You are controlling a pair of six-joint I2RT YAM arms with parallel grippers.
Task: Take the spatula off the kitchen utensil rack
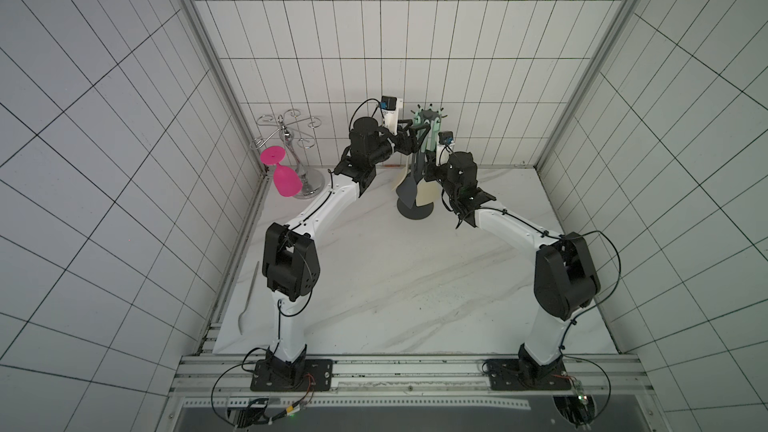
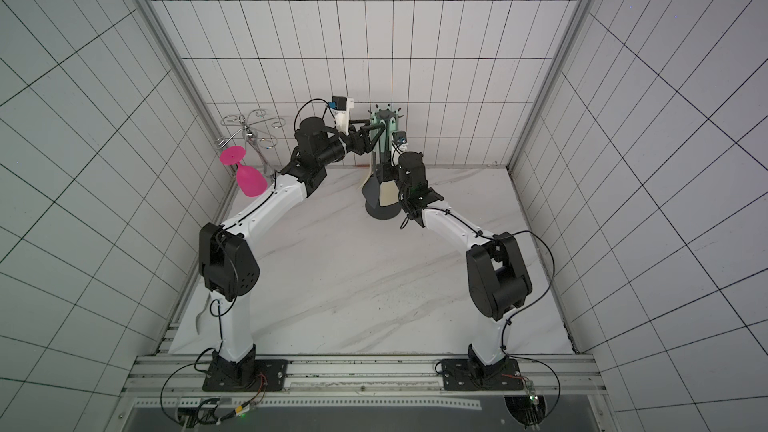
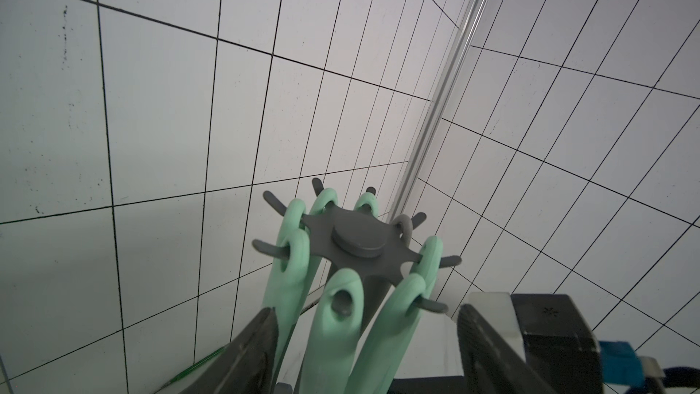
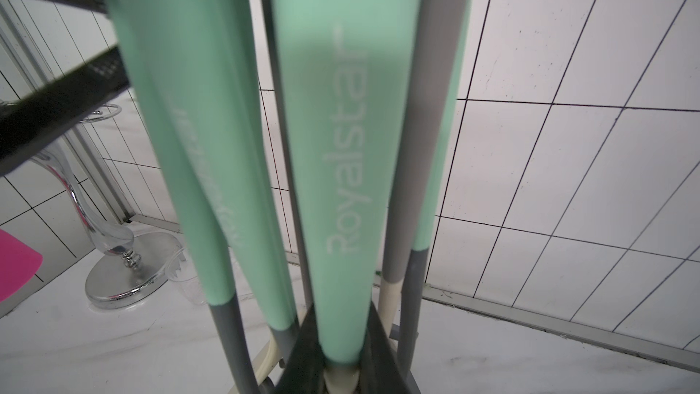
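Note:
The utensil rack point(image 3: 361, 233) has a dark hooked top, with several green-handled utensils hung around it; its round black base point(image 1: 415, 211) stands on the counter. In the right wrist view, my right gripper is shut on the lower end of a green handle point(image 4: 342, 175) marked Royalstar, where it meets a cream part. Below, a grey blade point(image 1: 407, 192) and a cream blade point(image 1: 428, 194) hang; which belongs to the held handle I cannot tell. My left gripper is open near the rack's top, its fingers point(image 3: 251, 357) apart on either side of several handles.
A chrome stand point(image 1: 307, 184) with a pink goblet point(image 1: 286, 180) is at the back left. A thin pale utensil point(image 1: 249, 300) lies along the counter's left edge. Tiled walls enclose the back and sides. The counter's middle point(image 1: 400, 280) is clear.

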